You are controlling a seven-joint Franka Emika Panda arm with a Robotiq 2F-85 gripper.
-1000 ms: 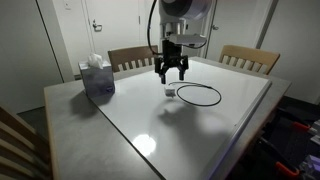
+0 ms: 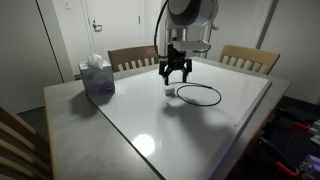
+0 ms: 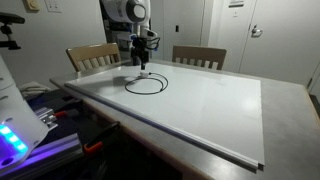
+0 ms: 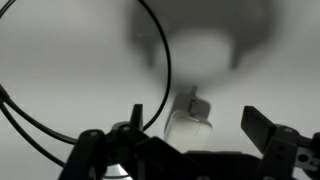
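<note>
A black cable lies in a loop on the white board. At its end is a small white plug or adapter, with a metal tip, which shows between the fingers in the wrist view. My gripper is open and points down just above this white piece. In the wrist view the fingers stand wide apart at either side of it, with nothing held. From exterior view 2 the gripper is over the far part of the cable loop.
A grey box with white tissue stands at the board's left edge in exterior view 1. Chairs surround the table. Most of the white board is bare.
My gripper has moved a little to the right in exterior view 1 and come down closer to the white piece. The cable and the box look unmoved.
</note>
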